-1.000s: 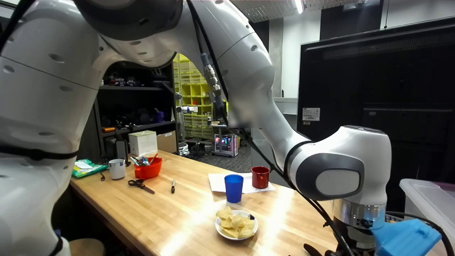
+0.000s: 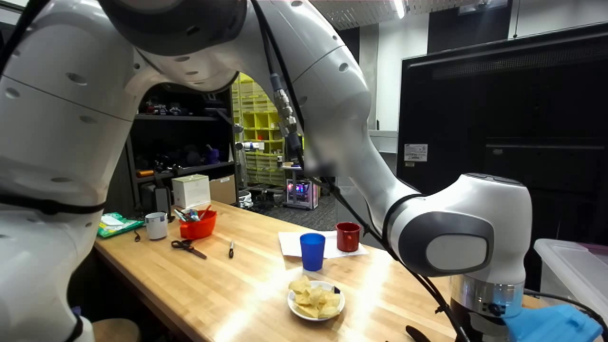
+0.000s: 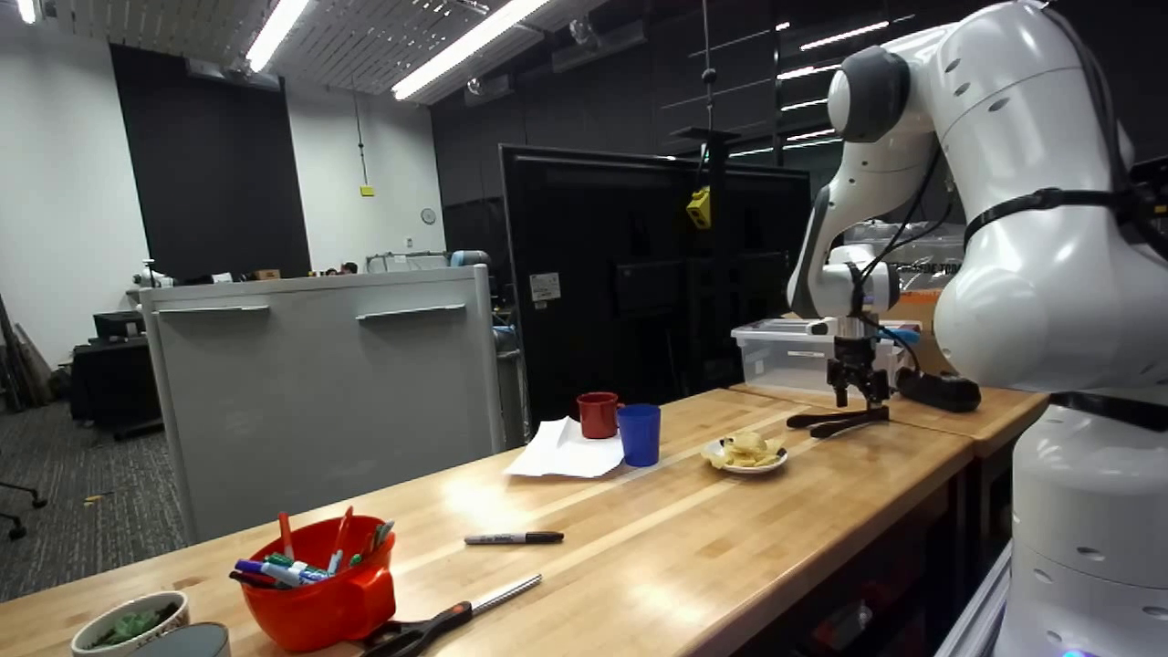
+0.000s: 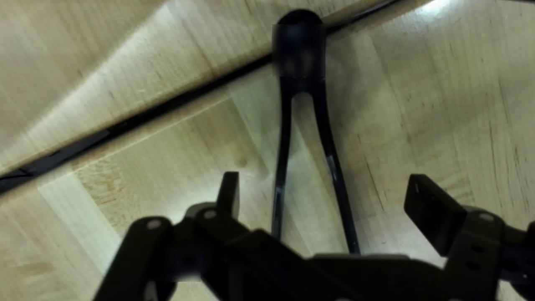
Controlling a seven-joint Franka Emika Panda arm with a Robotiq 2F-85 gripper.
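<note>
Black tongs [image 4: 331,145] lie on the wooden table, seen from above in the wrist view, with their rounded end [image 4: 301,50] pointing up the picture. My gripper is open over them, one finger on each side of the two thin arms. The near ends of the tongs are hidden behind the gripper's body. In exterior view 2 the gripper [image 3: 860,396] points down close above the tongs [image 3: 840,421] at the far end of the table. Exterior view 1 cuts off the fingertips and shows only one dark end of the tongs [image 2: 417,334].
A plate of chips [image 3: 747,451], a blue cup [image 3: 640,434] and a red mug [image 3: 599,415] stand farther along the table. Beyond are a marker [image 3: 515,537], scissors [image 3: 443,624] and a red pen holder [image 3: 318,591]. A clear bin [image 3: 788,356] stands behind the gripper.
In exterior view 1 the arm's wrist has shifted slightly right and down. The tongs' visible end, plate and cups stay where they were.
</note>
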